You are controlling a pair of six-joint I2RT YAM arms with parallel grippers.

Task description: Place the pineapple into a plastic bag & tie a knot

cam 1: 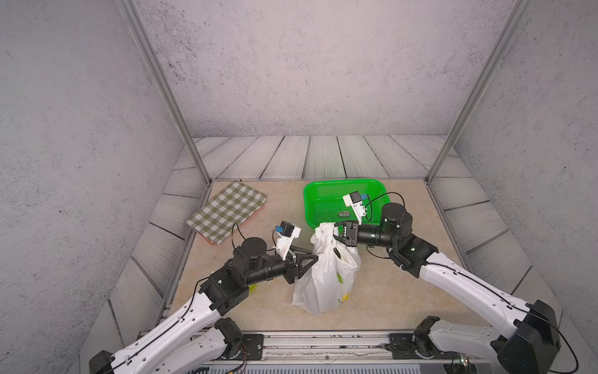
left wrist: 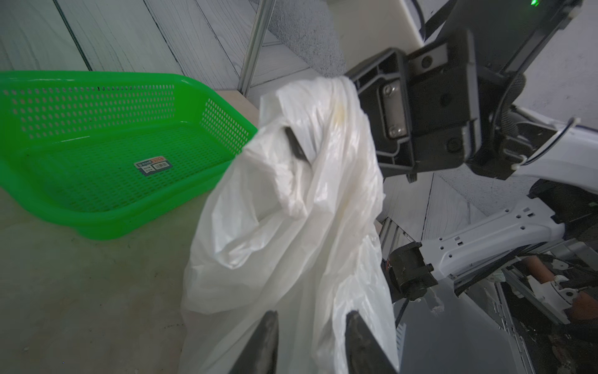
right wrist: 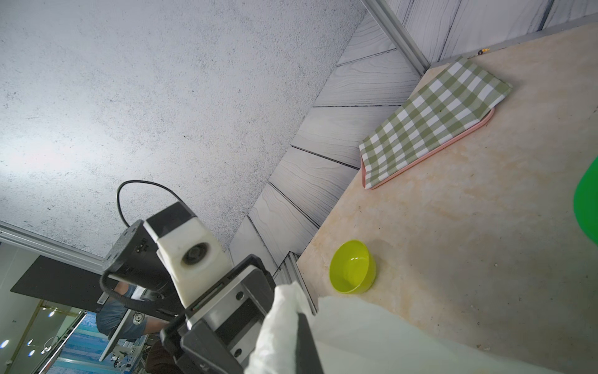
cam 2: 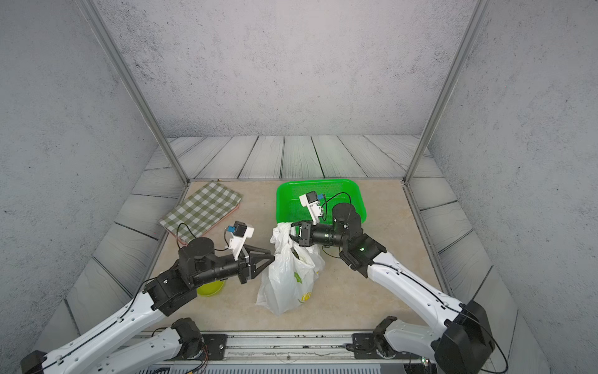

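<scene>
The white plastic bag [cam 1: 320,290] hangs bunched from my right gripper [cam 1: 339,232], which is shut on its upper part. In the right wrist view, white plastic wraps around a dark finger [right wrist: 306,352]. Green and yellow print shows at the bag's lower right. I see no knot in the bag. My left gripper [cam 1: 312,260] stands open at the bag's left side. In the left wrist view, its two fingers [left wrist: 264,346] are apart in front of the plastic; whether they touch it I cannot tell.
A green basket [cam 1: 314,187], empty but for a label, stands behind the bag. At the back left lies a checkered cloth [cam 1: 227,212]. A yellow-green bowl [right wrist: 352,268] sits at the left, partly under my left arm. The right side of the table is clear.
</scene>
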